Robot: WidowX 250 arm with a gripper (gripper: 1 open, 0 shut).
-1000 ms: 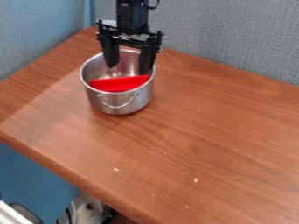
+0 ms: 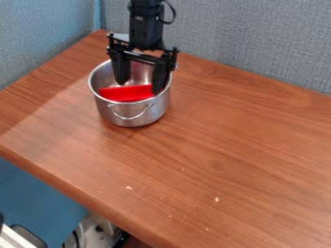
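A steel pot (image 2: 132, 110) with a wire handle stands on the wooden table (image 2: 220, 165), toward its back left. Inside it lies a red object (image 2: 124, 93). My black gripper (image 2: 139, 81) hangs over the pot from the top of the view, its two fingers apart at opposite sides of the pot's mouth, their tips reaching down inside the rim, above or beside the red object. Nothing shows held between them.
Padded grey-blue walls (image 2: 239, 44) border the table at the back and left. The table's right and front are clear. A white and black item (image 2: 19, 237) is partly visible below the left edge.
My gripper has moved slightly down into the pot over the last second. The pot and red object show no visible movement.
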